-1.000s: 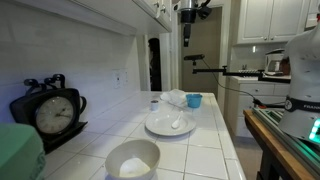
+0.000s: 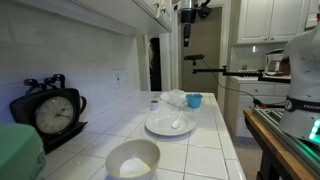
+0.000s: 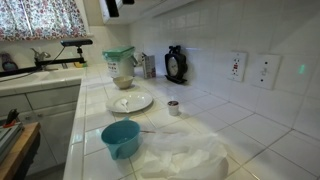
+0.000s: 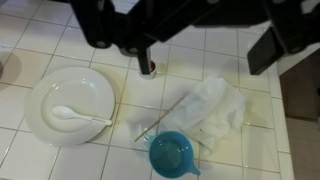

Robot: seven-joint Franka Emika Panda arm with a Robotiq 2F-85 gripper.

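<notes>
High above the counter hangs my gripper (image 2: 186, 40), well clear of every object. In the wrist view its dark fingers (image 4: 144, 62) stand wide apart with nothing between them. Beneath lies a white plate (image 4: 45, 92) holding a white spoon (image 4: 78, 114). A teal cup with a handle (image 4: 171, 155) sits beside a crumpled white cloth or paper (image 4: 213, 115). Between the cup and the cloth runs a thin stick (image 4: 160, 119). A small jar (image 3: 173, 107) stands near the wall, partly hidden by a finger in the wrist view.
Along the wall stands a black clock (image 2: 56, 115). A whitish bowl (image 2: 132, 158) and a green-topped bag (image 3: 118, 57) occupy the far end of the counter in exterior view 2. Cabinets (image 2: 115, 12) overhang the wall side. White tiles (image 3: 225, 125) lie bare along the wall.
</notes>
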